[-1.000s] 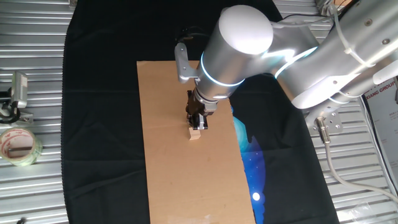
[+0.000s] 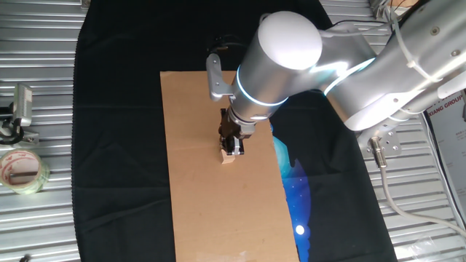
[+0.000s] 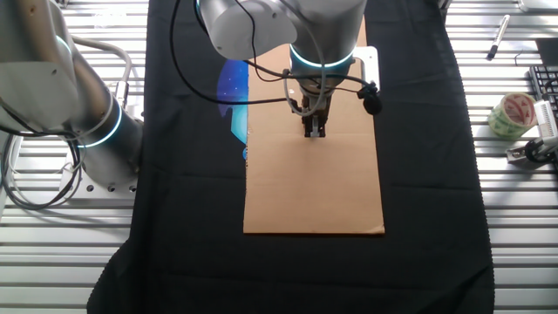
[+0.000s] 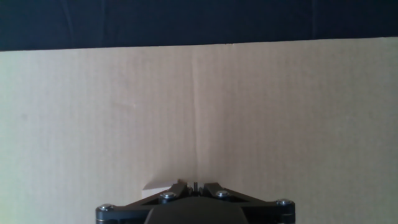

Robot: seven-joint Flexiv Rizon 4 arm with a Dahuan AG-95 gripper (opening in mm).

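Note:
A small light-wood block [image 2: 228,158] rests on the cardboard sheet [image 2: 218,196], partly covered by my gripper [image 2: 234,151] in exterior view 1. The wrist view has only a corner of the block [image 4: 158,191], peeking out on the left of the fingers and partly behind them. There my gripper looks shut: its tips nearly meet, and nothing shows between them. Whether the tips touch the block's top or side, I cannot tell. Exterior view 2 has my gripper [image 3: 315,133] low over the cardboard, with the block hidden from that side.
Black cloth [image 2: 124,145] surrounds the cardboard. A blue printed sheet [image 2: 297,193] sticks out from under its edge. A tape roll [image 2: 24,172] stands well off to the side on the slatted metal table. The rest of the cardboard is clear.
Over the last second my arm has shifted slightly down and right in exterior view 1, and the gripper now covers more of the block. The block appears unmoved.

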